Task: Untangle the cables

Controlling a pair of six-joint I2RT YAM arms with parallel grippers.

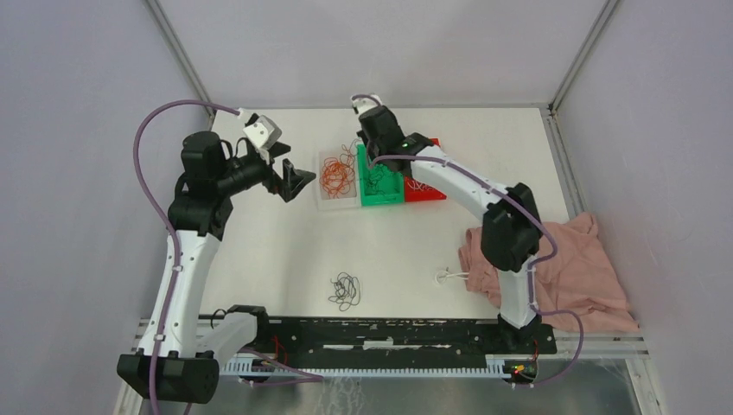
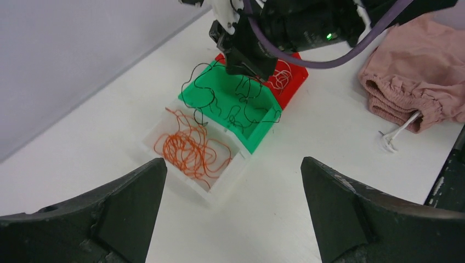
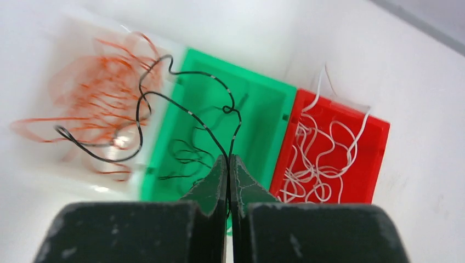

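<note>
In the right wrist view my right gripper is shut on a thin black cable [image 3: 186, 111], whose loops spread left over the white bin. Below it the green bin [image 3: 268, 82] holds more dark cable [image 3: 192, 156]. Orange cables [image 3: 107, 82] lie in the white bin [image 2: 214, 193], and white cables [image 3: 318, 170] fill the red bin [image 3: 379, 145]. My left gripper stands open and empty, to the left of the bins. A separate dark cable tangle [image 1: 346, 291] rests on the table's front part.
A pink cloth [image 1: 575, 268] covers the front right, a white cord [image 1: 449, 276] coming from its edge. The table's middle [image 1: 380, 246] is clear between the bins and the dark tangle.
</note>
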